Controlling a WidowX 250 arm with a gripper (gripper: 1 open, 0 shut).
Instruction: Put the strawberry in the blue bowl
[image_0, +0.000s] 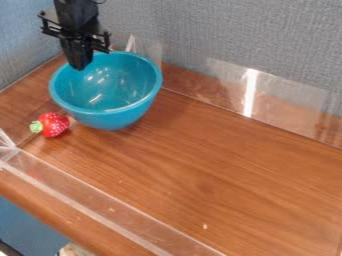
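The blue bowl (131, 112) stands on the wooden table toward the back left, tilted a little toward the camera, and its visible inside is empty. On the table just left of the bowl's base lies a red strawberry (54, 124), its green leaves pointing left. My black gripper (83, 66) hangs over the bowl's far left rim, up and behind the strawberry and apart from it. How its fingers stand is too dark and small to make out.
Clear low plastic walls edge the table along the back (251, 92) and the front left (87, 198). A grey padded wall (234, 35) rises behind. The table's middle and right are bare apart from a tiny speck.
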